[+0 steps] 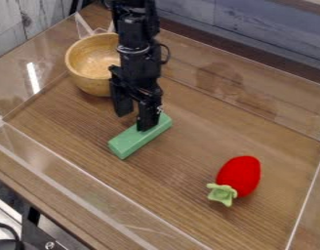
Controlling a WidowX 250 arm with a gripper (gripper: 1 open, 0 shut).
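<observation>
My black gripper [134,109] hangs at the centre of the camera view, open, its fingers low over a long green block [134,142] that lies diagonally on the wooden table. One finger reaches the upper end of the block; whether it touches cannot be told. A tan bowl [94,54] sits behind the gripper to the left, partly hidden by the arm.
A red strawberry-like object [240,174] with a pale green top lies at the front right of the table [241,78]. The right and back of the table are mostly clear. A dark cable shows at the bottom left corner.
</observation>
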